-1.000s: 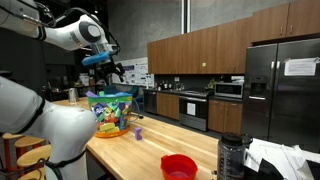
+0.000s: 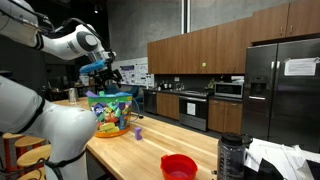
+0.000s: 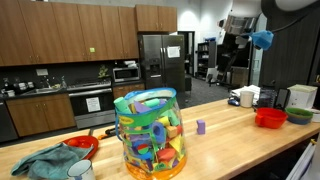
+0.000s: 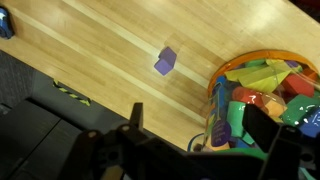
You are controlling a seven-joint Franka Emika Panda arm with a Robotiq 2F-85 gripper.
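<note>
High over the table, my gripper [image 2: 112,77] stands open, its dark fingers [image 4: 122,142] wide apart with nothing between them in the wrist view. A clear bin [image 3: 152,145] with an orange base is heaped with colourful toys; part of it lies behind the right finger in the wrist view. On the bare wood beside the bin is a small purple block [image 4: 165,61], also seen as a purple block [image 3: 201,127] in exterior view 2. A red bowl [image 2: 179,167] sits farther along the table, well apart from the block.
A black cylinder [image 2: 231,157] and white cloth or paper [image 2: 282,158] occupy the table's right end in exterior view 1. In exterior view 2, a second red dish [image 3: 84,146], a teal cloth [image 3: 50,162] and a white cup [image 3: 82,171] lie left of the bin. Wood around the block is clear.
The arm's upper part and gripper have come down slightly in exterior view 1. Bin, purple block and red bowl have stayed put.
</note>
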